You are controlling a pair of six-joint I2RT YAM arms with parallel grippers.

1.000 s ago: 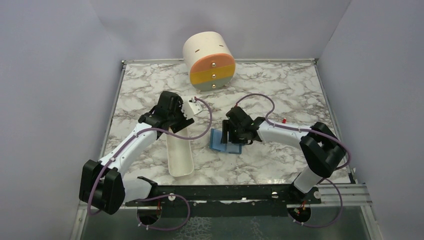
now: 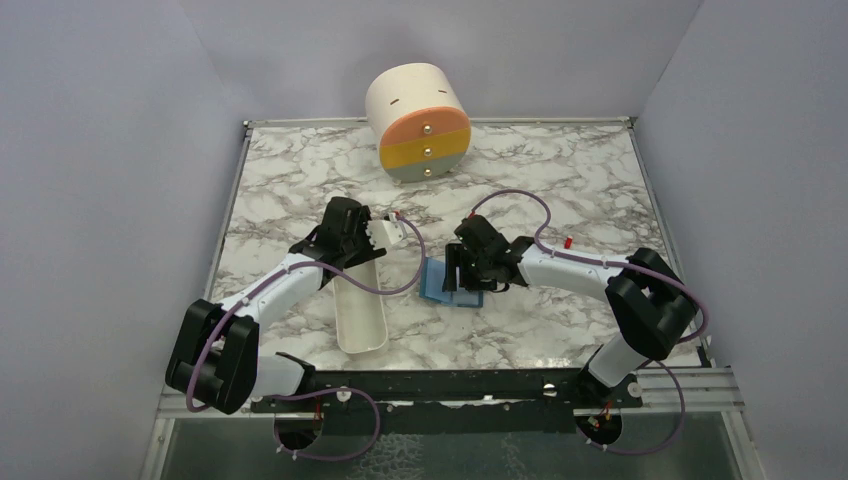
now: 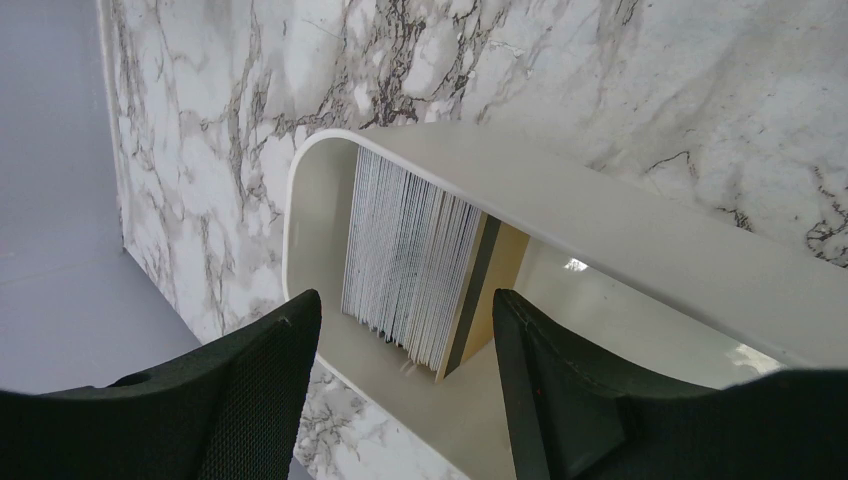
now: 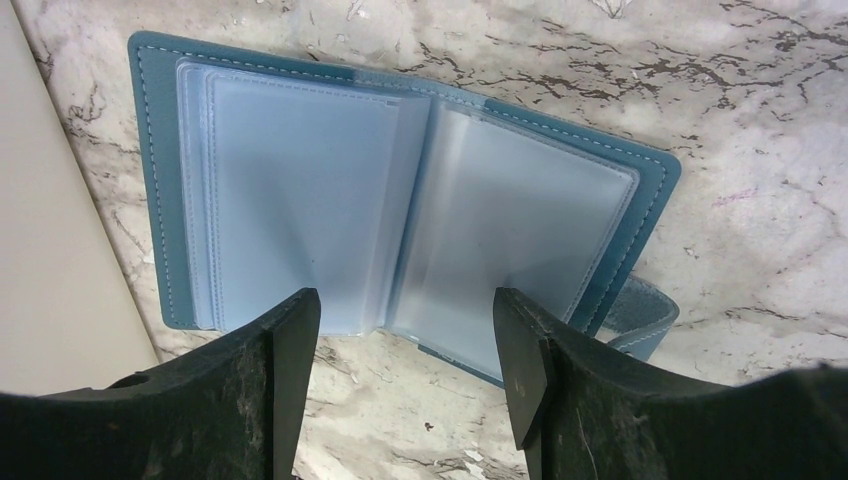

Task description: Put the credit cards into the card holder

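Note:
A long white tray (image 2: 360, 320) holds a tightly packed stack of cards (image 3: 410, 260), seen edge-on, with a tan card at one side. My left gripper is open over that stack, nothing between its fingers. The blue card holder (image 2: 436, 285) lies open on the marble table with two clear-blue sleeve stacks (image 4: 290, 190). My right gripper hangs just over the holder, part open, with its fingers at the holder's near edge; nothing shows held between them.
A white cylindrical cabinet (image 2: 410, 100) with coloured drawers stands at the back. A small red object (image 2: 568, 242) lies just behind the right arm. The table's back corners are clear.
My left arm has moved slightly right and toward the front over the tray. The right arm has shifted very slightly; the holder lies in the same place.

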